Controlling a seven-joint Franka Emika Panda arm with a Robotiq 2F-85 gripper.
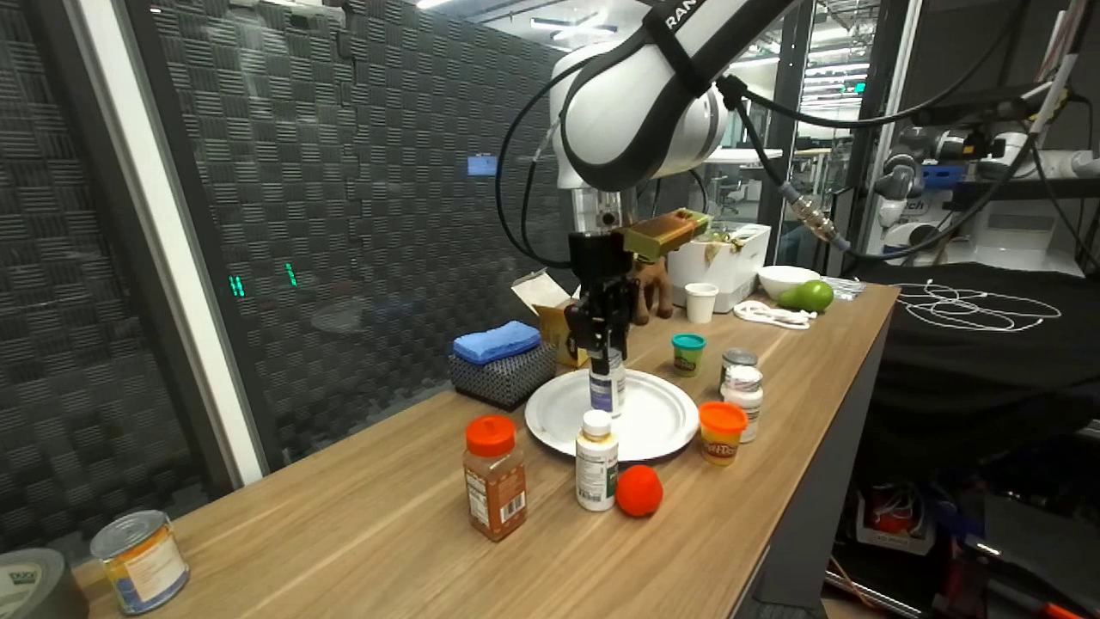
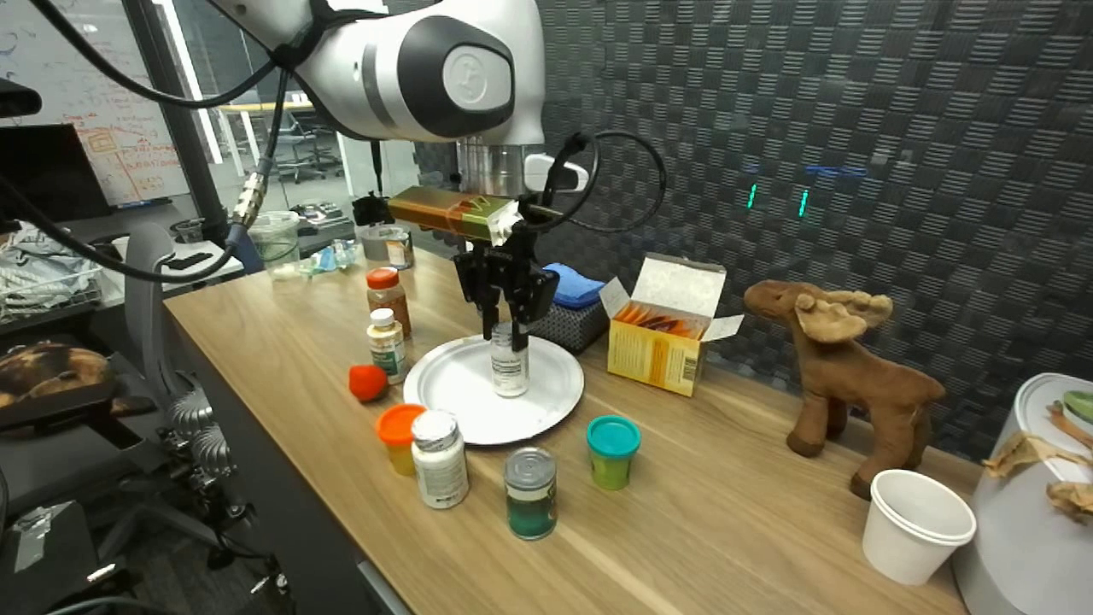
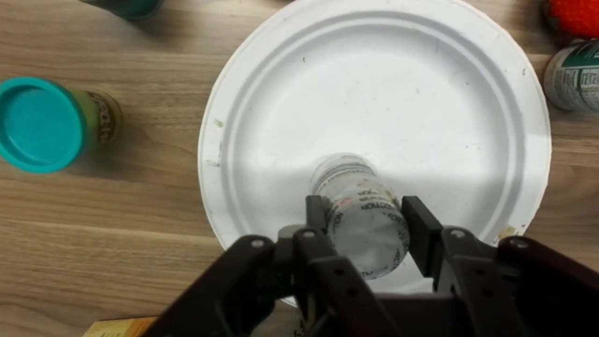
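Observation:
Between the black fingers of my gripper is a white bottle with a printed label [image 3: 368, 241], held by its upper part. The fingers are shut on it from both sides. The same bottle [image 2: 509, 369] stands upright over the white plate [image 2: 451, 410], towards its far side from the table's front edge. Exterior view 1 shows the bottle [image 1: 608, 387] with a purple label band, below the gripper [image 1: 606, 356]. Whether its base rests on the plate or hangs just above it, I cannot tell.
Around the plate stand a white-capped bottle [image 1: 595, 464], a red ball [image 1: 639, 491], an orange-lidded tub [image 1: 722, 433], another white bottle [image 2: 441, 466], a can [image 2: 530, 497] and a teal-lidded tub [image 2: 612, 451]. Behind are a yellow box [image 2: 656, 354] and a blue cloth [image 1: 497, 341]. The left table is mostly clear.

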